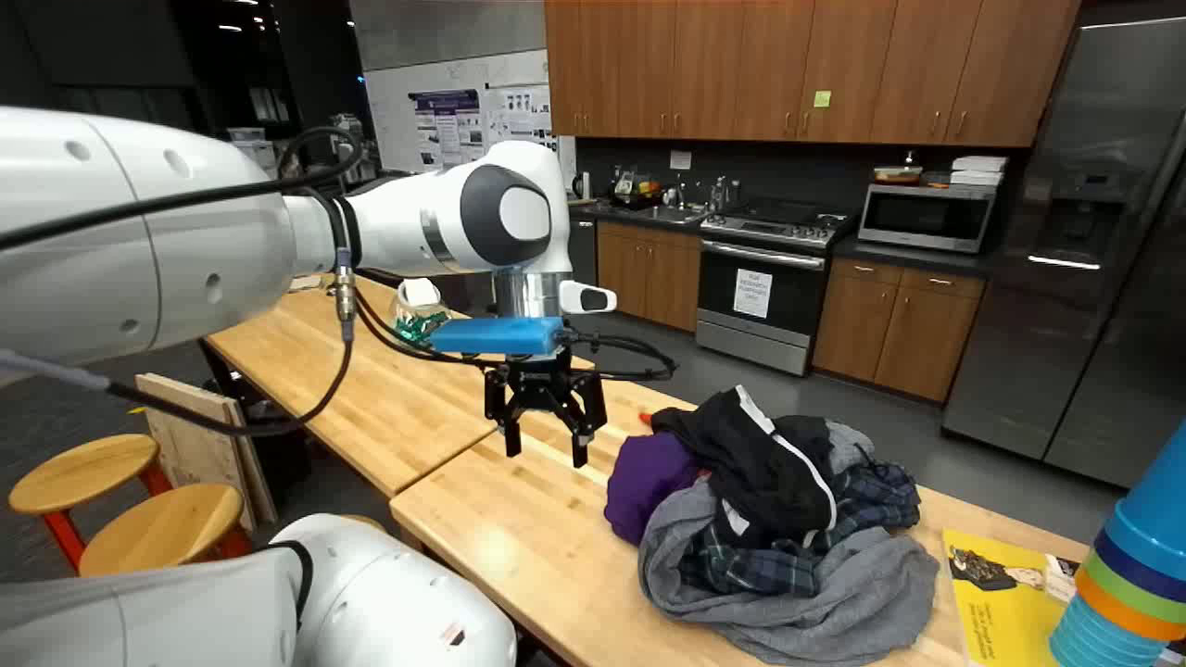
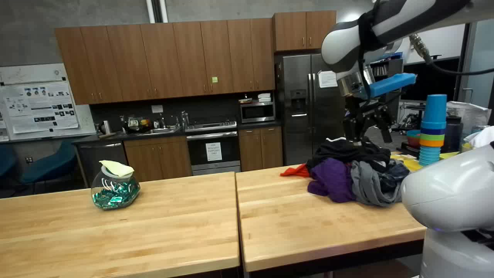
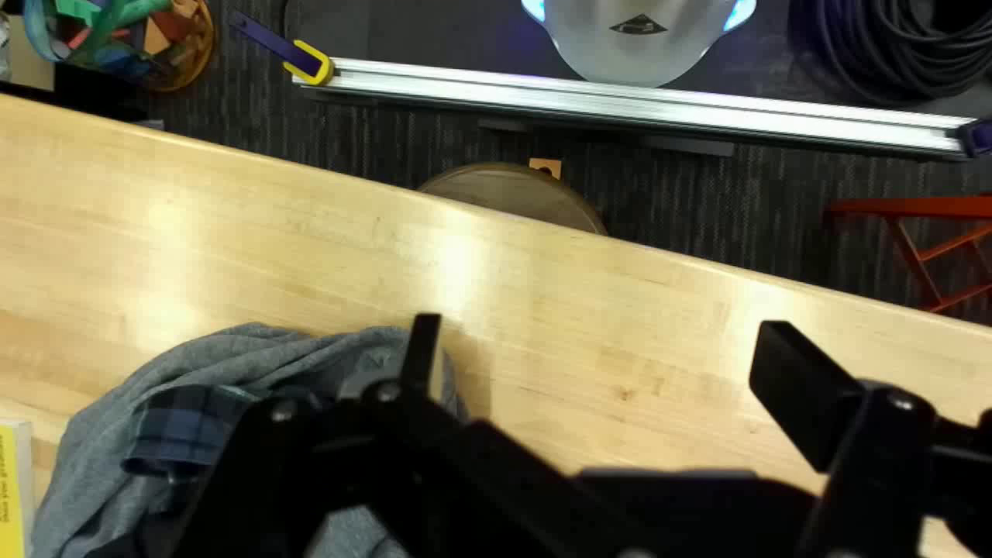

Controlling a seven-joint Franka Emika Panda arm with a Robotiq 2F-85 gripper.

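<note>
A heap of clothes lies on the wooden table. In exterior view 1 it shows a black jacket on top, a purple cloth on the near left, a plaid shirt and a grey garment spread at the front. A red cloth sticks out at the heap's left in exterior view 2. My gripper hangs above the table, fingers pointing down and wide open, with nothing between them. From the wrist, bare wood lies under the gap, with the grey garment below the left finger.
Stacked cups and a yellow book stand past the heap. On the table's other section is a glass jar of green wrapped pieces. Bare wood lies along the near edge.
</note>
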